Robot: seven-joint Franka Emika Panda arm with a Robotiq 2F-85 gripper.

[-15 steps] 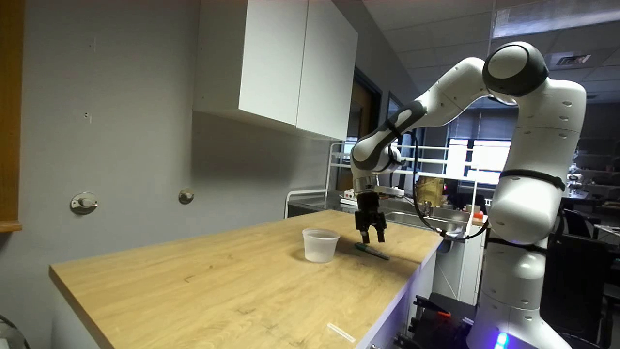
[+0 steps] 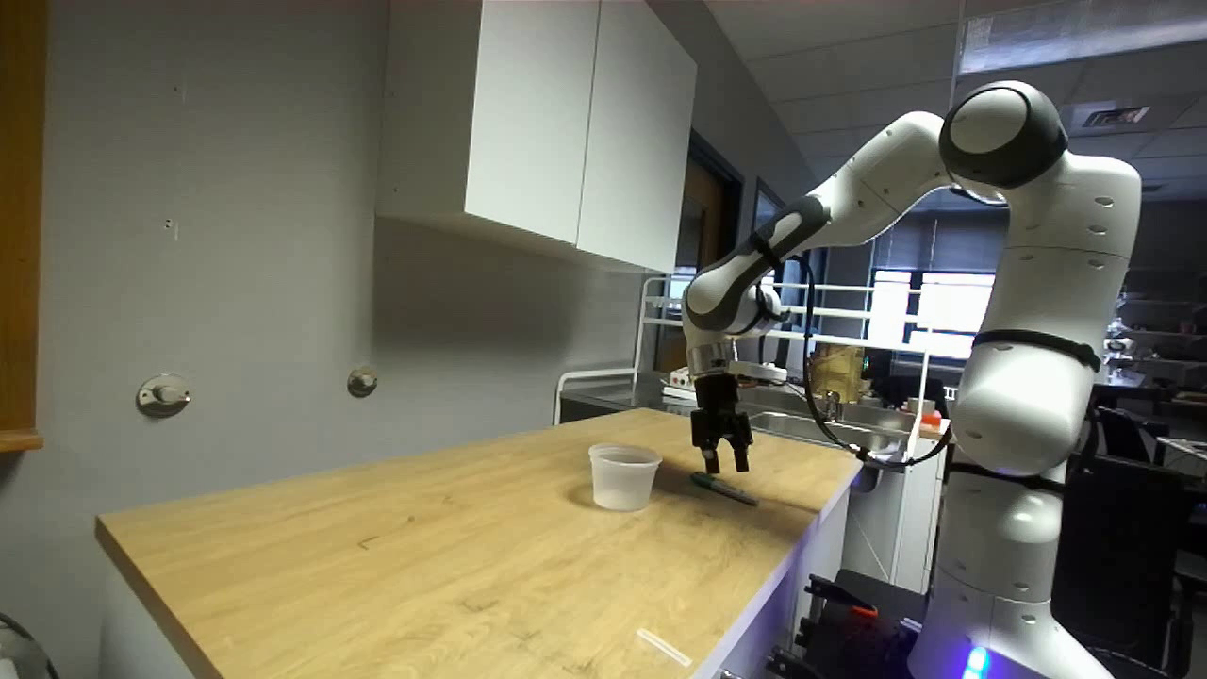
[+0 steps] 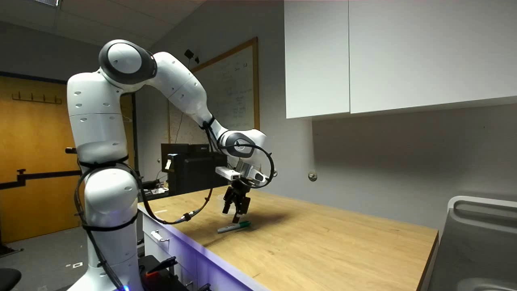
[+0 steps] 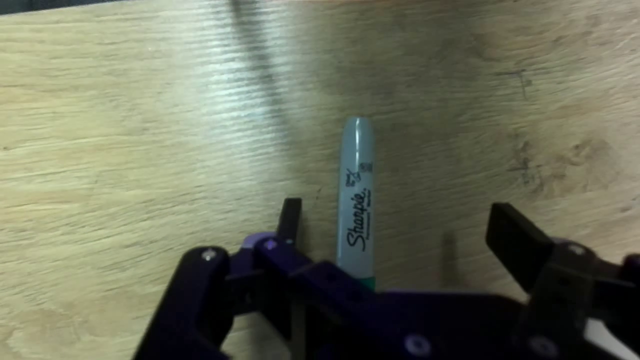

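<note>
A grey Sharpie marker [image 4: 357, 192] with a green cap lies flat on the wooden counter. In the wrist view its cap end is hidden behind my gripper, whose fingers stand wide apart, one on each side of the pen. From exterior view 1, the gripper [image 2: 726, 466] hangs just above the marker [image 2: 724, 488], open and empty. In exterior view 2 the green-capped marker [image 3: 234, 227] shows beneath the fingertips. A translucent plastic cup [image 2: 623, 477] stands upright beside the gripper; in exterior view 2 it is mostly hidden behind it.
The wooden counter [image 2: 453, 543] is broadly clear apart from a small white strip [image 2: 664, 647] near its front edge. White cabinets [image 2: 566, 124] hang on the wall above. A sink [image 2: 826, 430] lies beyond the counter's far end.
</note>
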